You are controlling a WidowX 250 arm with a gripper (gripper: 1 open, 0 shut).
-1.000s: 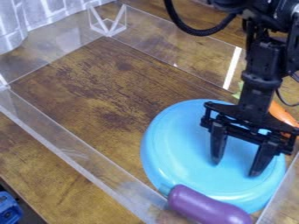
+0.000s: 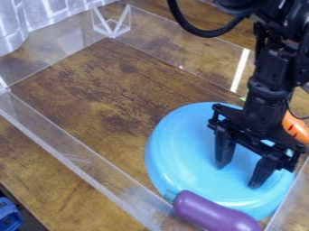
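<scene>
The black gripper [image 2: 239, 167] is low over a round blue plate [image 2: 182, 155] at the right of the camera view, its two fingers apart and pointing down into the plate, with only blue plate showing between them. A purple eggplant [image 2: 215, 213] lies at the plate's front edge. An orange carrot [image 2: 292, 128] is partly hidden behind the gripper at the right.
Clear plastic walls [image 2: 85, 167] edge the wooden surface, which is bare at the upper left. A blue object [image 2: 7, 217] sits at the bottom left corner, outside the wall.
The gripper and arm have shifted slightly, with the right fingertip a little further toward the front. The plate, eggplant and carrot look unchanged.
</scene>
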